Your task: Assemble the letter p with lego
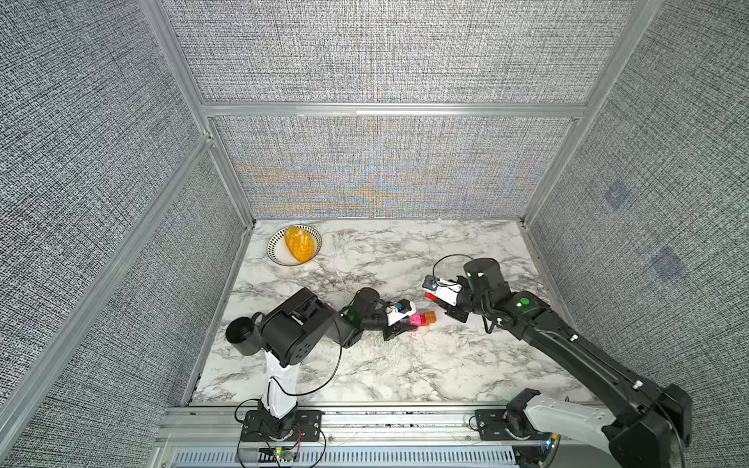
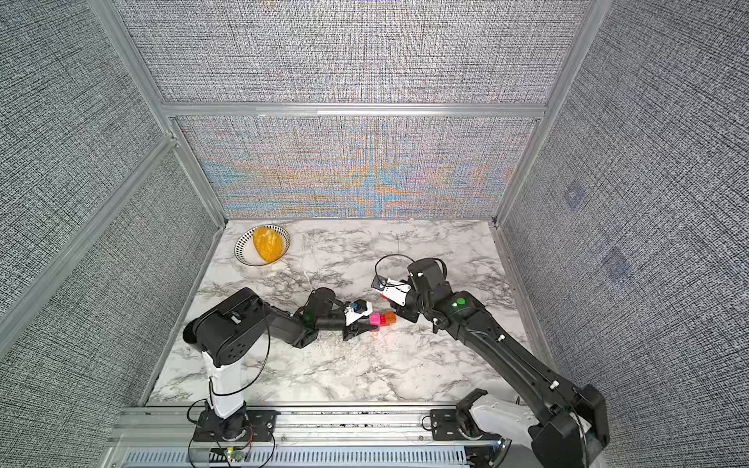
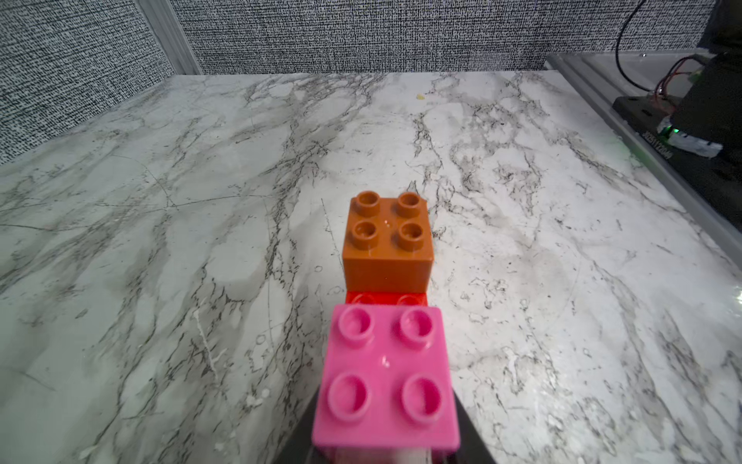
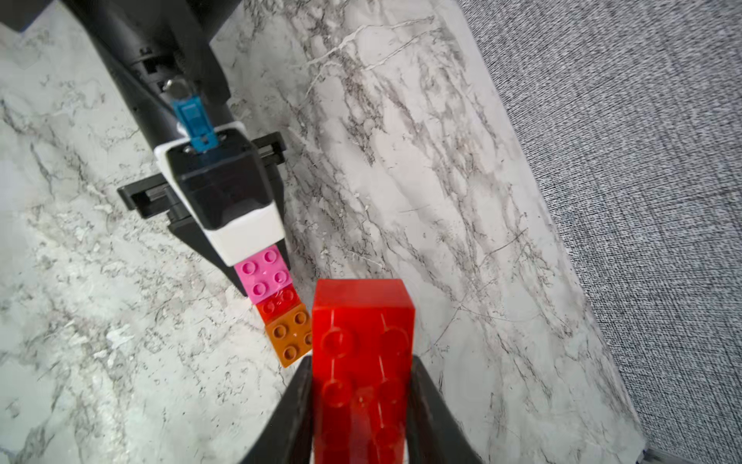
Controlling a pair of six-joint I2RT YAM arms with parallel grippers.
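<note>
In the left wrist view a pink brick (image 3: 386, 371) stands between the fingers of my left gripper, which is shut on it. Joined in line beyond it are a red brick (image 3: 386, 298) and an orange brick (image 3: 388, 266), studs up. Whether this row touches the table cannot be told. My right gripper has a long red brick (image 4: 363, 301) between its fingers, pointing forward from them. In the top left view that red brick (image 1: 430, 296) is just behind and right of the row, apart from it.
A patterned bowl (image 1: 273, 251) with a yellow-orange item (image 1: 299, 243) stands at the back left. Most of the marble table (image 1: 374, 366) is bare, with free room in front of both grippers. The two grippers are close together.
</note>
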